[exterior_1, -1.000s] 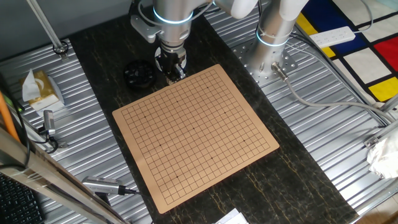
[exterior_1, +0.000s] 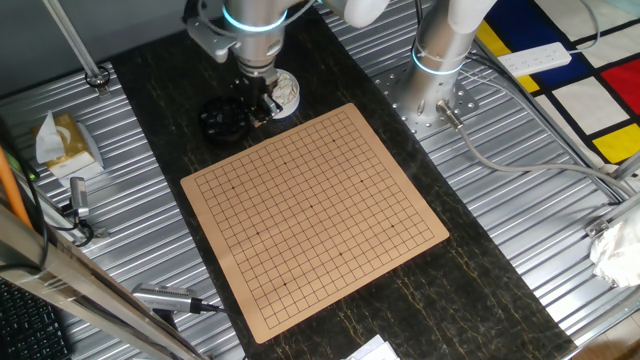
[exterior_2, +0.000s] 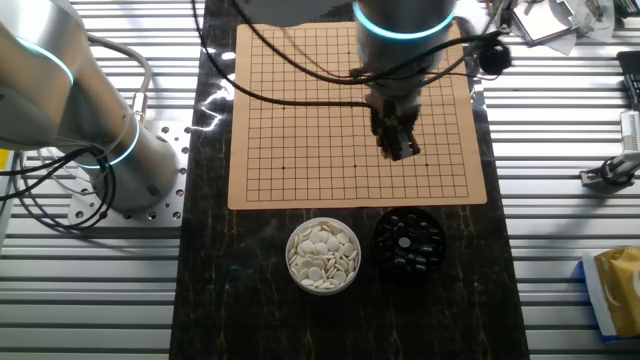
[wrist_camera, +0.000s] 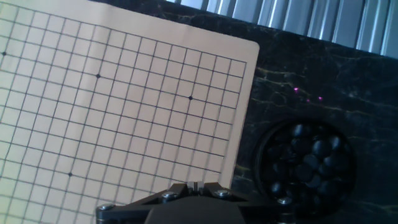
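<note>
A tan Go board (exterior_1: 315, 215) lies bare on the dark table, with no stones on its grid. White stones fill a round bowl (exterior_2: 323, 256) beside the board's edge. Close by it, a black bowl (exterior_2: 410, 241) holds black stones; the wrist view shows this black bowl (wrist_camera: 305, 165) at the lower right. My gripper (exterior_1: 268, 112) hangs above the area near the bowls and partly covers the white one in exterior view 1. In the wrist view the gripper looks shut, its fingertips together at the bottom edge, with nothing visible between them.
A tissue box (exterior_1: 68, 148) stands on the ribbed metal surface to the left. The arm's base (exterior_1: 430, 95) is bolted down beyond the board's right side. White paper (exterior_1: 374, 349) lies at the near table edge. Dark table (exterior_1: 450, 300) is clear right of the board.
In exterior view 1 the arm and gripper have moved left and slightly up, towards the black bowl. More of the white bowl now shows. The board and bowls stay put.
</note>
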